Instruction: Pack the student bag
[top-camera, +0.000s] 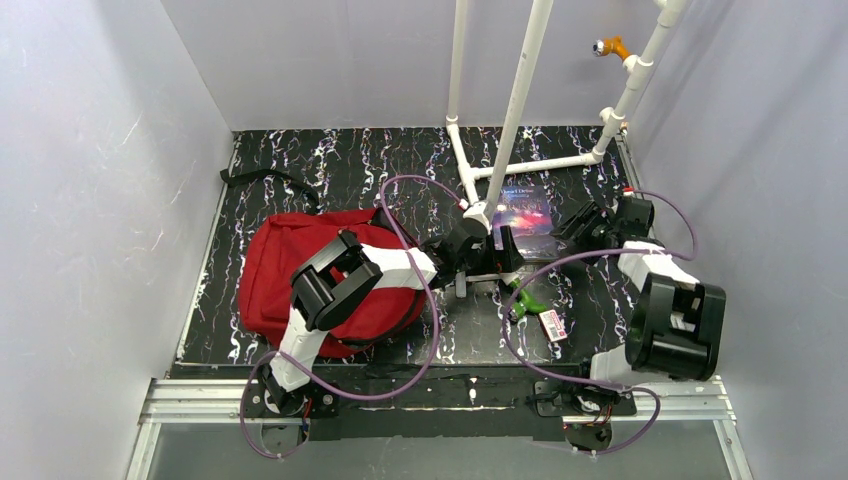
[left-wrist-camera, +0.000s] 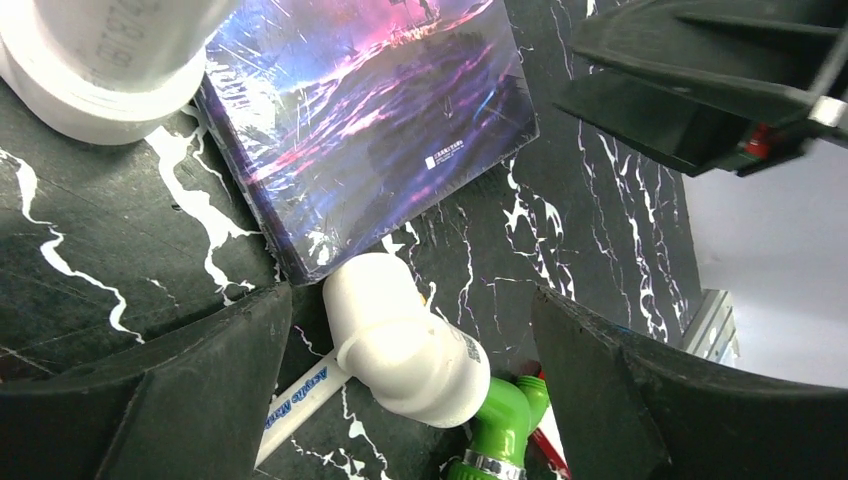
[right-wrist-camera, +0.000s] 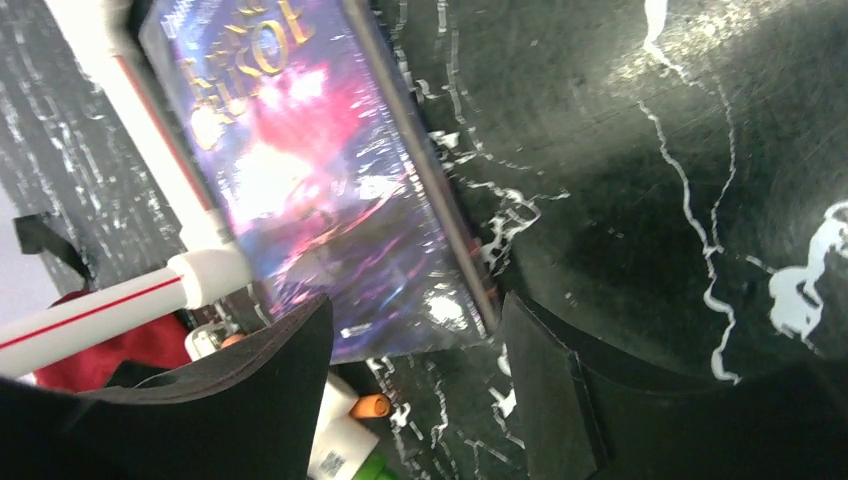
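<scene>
The red bag (top-camera: 290, 270) lies on the left half of the table, partly under my left arm. On the right lies a dark blue and purple book (top-camera: 523, 212), flat on the table beside white pipes. My left gripper (top-camera: 508, 250) is at the book's near-left corner. In the left wrist view its fingers (left-wrist-camera: 170, 395) stand apart, with a white pipe elbow (left-wrist-camera: 400, 340) showing in the gap. My right gripper (top-camera: 568, 226) is by the book's right edge. Its fingers (right-wrist-camera: 250, 385) stand apart, with the book's near end (right-wrist-camera: 420, 325) seen between them and nothing clearly gripped.
A white pipe frame (top-camera: 530, 168) stands behind and left of the book, one pipe rising beside it. A green pipe piece (top-camera: 525, 300) and a small red-and-white box (top-camera: 552, 325) lie in front. The back left of the table is mostly clear.
</scene>
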